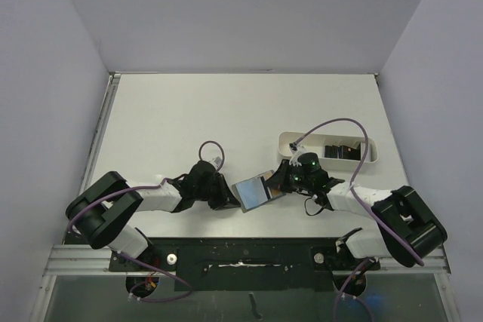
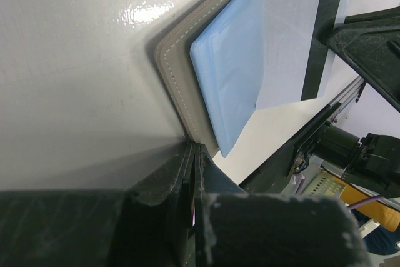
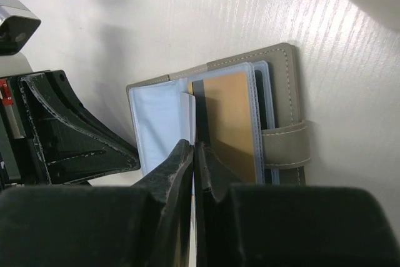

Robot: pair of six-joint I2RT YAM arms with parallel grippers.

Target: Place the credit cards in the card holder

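Observation:
The card holder (image 1: 256,191), grey outside with light blue pockets, lies open and slanted on the table between both grippers. In the right wrist view, its strap (image 3: 285,145) and a tan card (image 3: 230,114) in a pocket show. My right gripper is shut on a white card (image 3: 189,117), seen edge-on there, standing up over the blue pocket. From the left wrist, that card (image 2: 290,45) shows a black stripe; its lower end meets the blue flap (image 2: 228,67). My left gripper is shut at the holder's grey corner; whether it pinches the edge I cannot tell.
A white tray (image 1: 289,142) with several dark items (image 1: 343,151) stands behind the right arm, close to the holder. The table's back and left (image 1: 173,111) are clear. The front table edge lies nearer the arms' bases.

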